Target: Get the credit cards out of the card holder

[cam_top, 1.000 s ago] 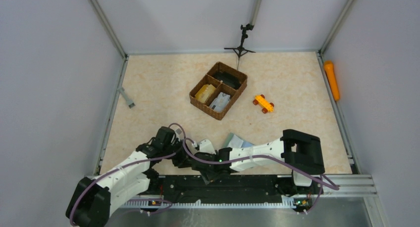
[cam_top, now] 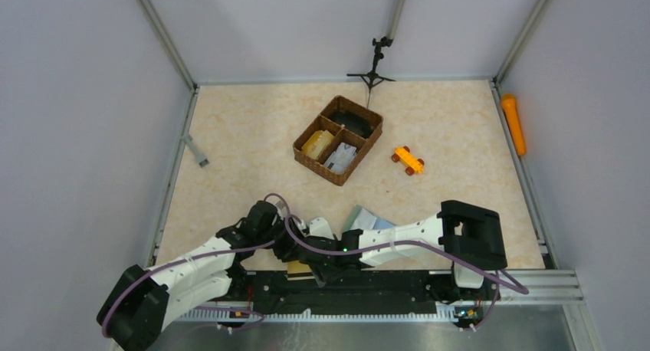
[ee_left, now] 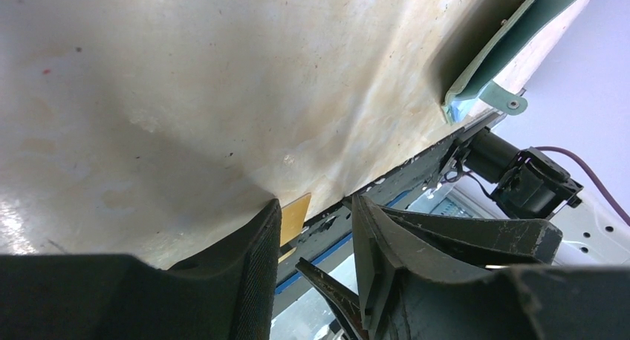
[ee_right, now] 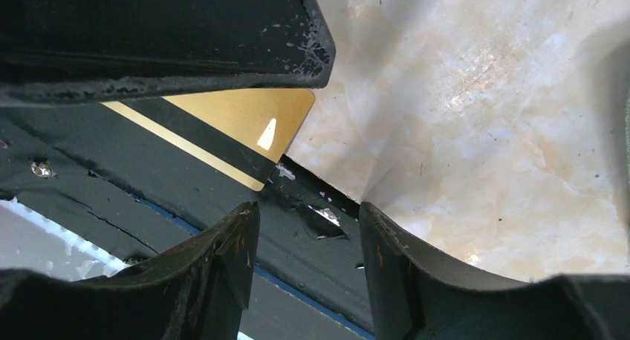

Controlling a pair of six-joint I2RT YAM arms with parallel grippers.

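A gold card with a black stripe point(ee_right: 249, 121) lies at the table's front edge, over the dark rail. In the right wrist view, a black finger of the other gripper hides part of this card. My right gripper is part open beside the card's corner, with nothing between its fingers. From the left wrist view, my left gripper is also part open. The gold card point(ee_left: 295, 220) shows through its gap, not clamped. The green card holder point(ee_left: 499, 47) stands gaping on the table; from above, the right arm partly covers this holder point(cam_top: 357, 216).
A wicker basket point(cam_top: 300, 158) with several items stands at the back middle, and a yellow toy car point(cam_top: 408, 160) is right of it. A grey object point(cam_top: 195, 151) lies at far left. Both grippers are close together at the front edge. The mid-left table is clear.
One second ago no gold card showed at the front edge from above. It then didn't show below the grippers and now does. The left arm has shifted slightly toward the front; the right barely moved.
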